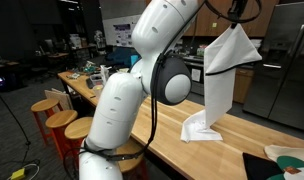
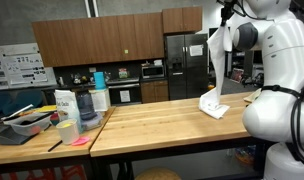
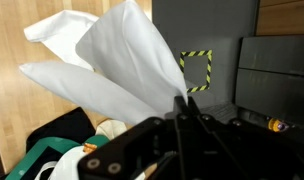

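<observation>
A long white cloth (image 1: 223,85) hangs from high up, its upper end pinched by my gripper, which is shut on it. Down on the tabletop lies a white piece (image 1: 200,128) that looks like the cloth's lower end, spread flat. Seen from across the room, the cloth (image 2: 219,62) drops almost straight from the gripper (image 2: 226,22) near the top edge. From the wrist view, the cloth (image 3: 137,62) fans out into folds below the fingers. The exact grip point is dark and partly hidden.
On the wooden table (image 1: 172,118) a black item (image 1: 260,167) and a green-and-white item (image 1: 290,158) lie at the near right. Stools (image 1: 60,118) stand along the left side. Containers and a mug (image 2: 67,131) crowd the other end; mid-table is clear.
</observation>
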